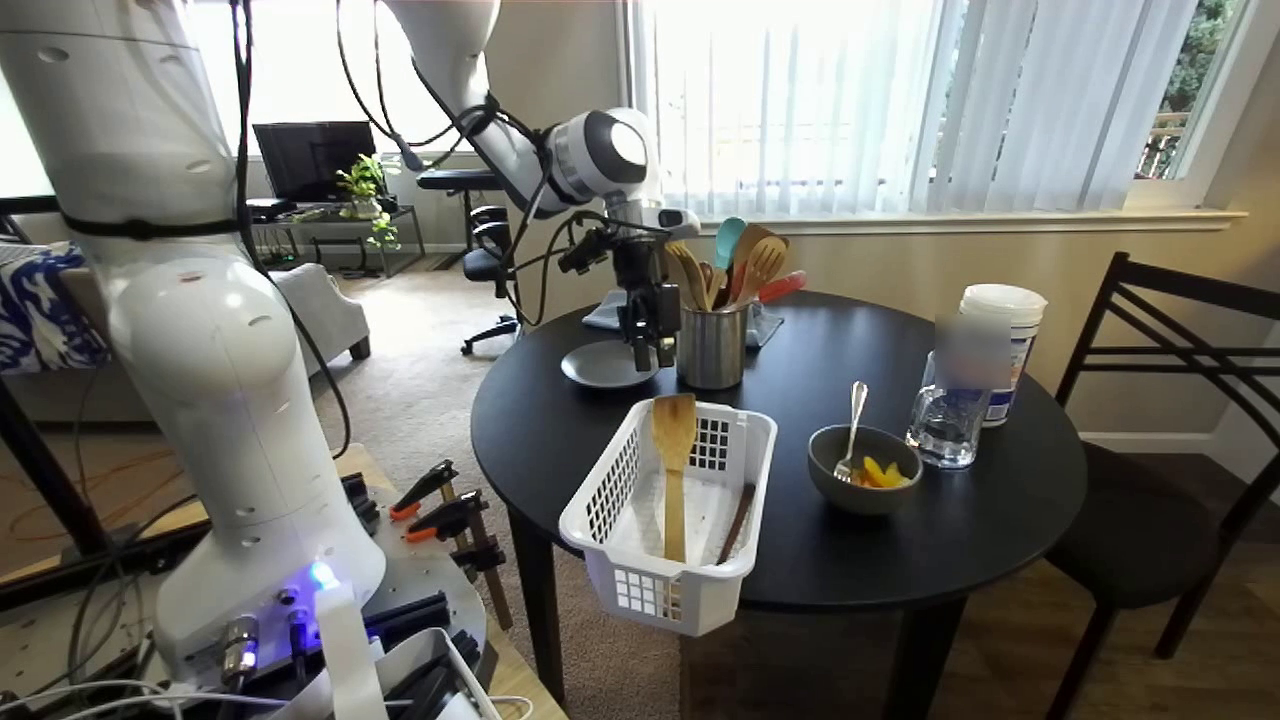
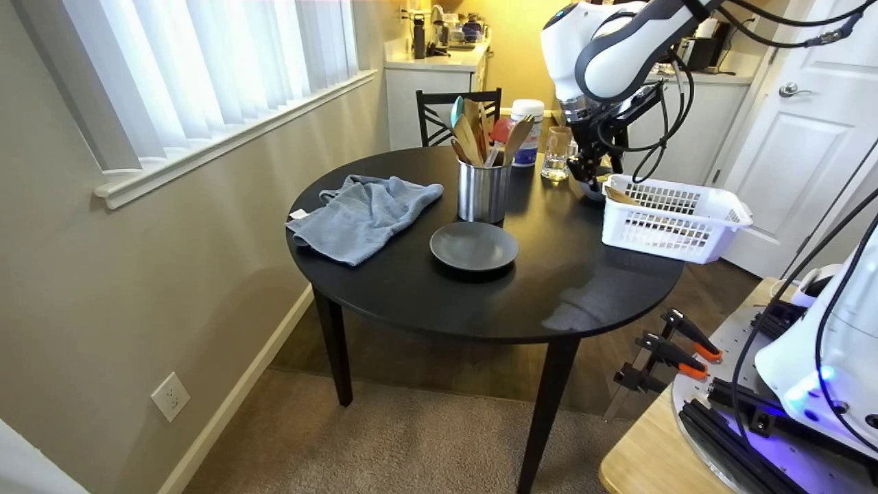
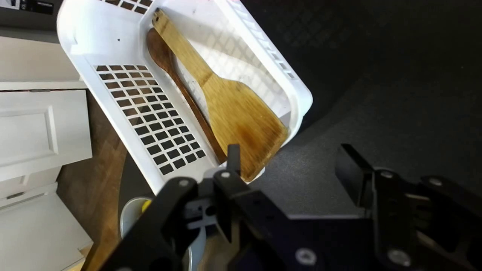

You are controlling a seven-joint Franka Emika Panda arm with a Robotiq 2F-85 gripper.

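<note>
My gripper is open, with bare black table between its fingers in the wrist view. It hangs above the table beside the steel utensil holder (image 1: 711, 348) and close to the grey plate (image 1: 588, 365). A white basket (image 3: 298, 92) lies just ahead of the fingers, past their left side in the wrist view. Inside it, a wooden spatula (image 3: 239, 117) leans with its blade on the near rim, and a darker wooden spoon (image 3: 183, 86) rests alongside. The holder bears several wooden utensils (image 1: 758, 264), with a teal one and a red-handled one among them.
A grey bowl (image 1: 858, 492) with a fork and yellow-orange pieces stands right of the basket. Beyond it are a glass mug (image 1: 945, 432) and a white tub (image 1: 1005, 306). A blue-grey towel (image 2: 362, 218) lies by the window. Table between plate and front edge is clear.
</note>
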